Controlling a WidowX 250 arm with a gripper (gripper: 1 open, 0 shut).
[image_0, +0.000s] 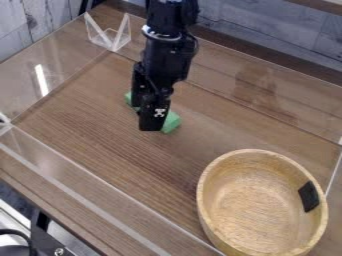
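The black gripper (151, 112) is lowered over a green block (167, 120) in the middle of the wooden table (94, 150), its fingers open. The block is partly hidden behind the gripper, showing on both sides of it. Whether the fingers touch the block cannot be told.
A large tan round bin (261, 230) with a black patch on its side fills the lower right. Clear plastic pieces stand at the top left and left edge. The back right and lower left of the table are bare.
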